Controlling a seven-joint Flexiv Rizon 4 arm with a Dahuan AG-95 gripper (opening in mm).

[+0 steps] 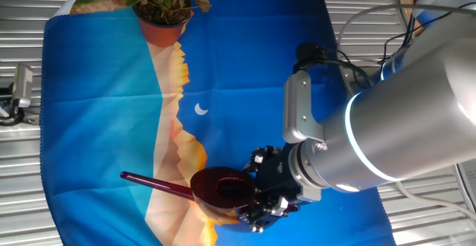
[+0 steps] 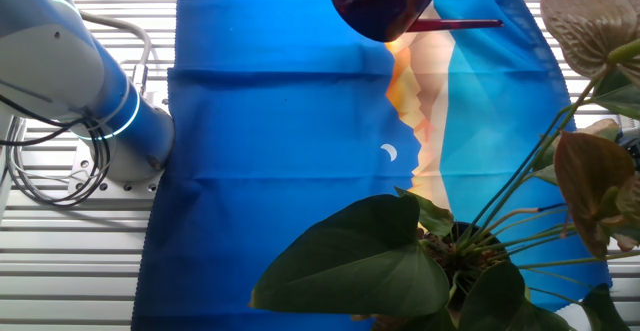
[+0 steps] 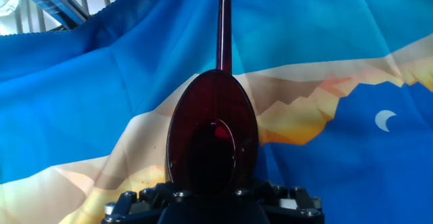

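Observation:
A glossy dark red watering can with a long thin spout is at the lower middle of exterior view 1. My gripper is shut on its rear end, opposite the spout. From the wrist view, the can extends straight ahead of the gripper, its spout pointing away. The grip itself is hidden behind the can's body. Exterior view 2 has the can at the top edge, apparently held above the cloth. A potted plant with an orange-brown pot stands at the cloth's far end.
A blue cloth with an orange and beige pattern covers the slatted metal table. Broad leaves spread widely around the plant. Between plant and can, the cloth is clear. A small camera stands at the left edge.

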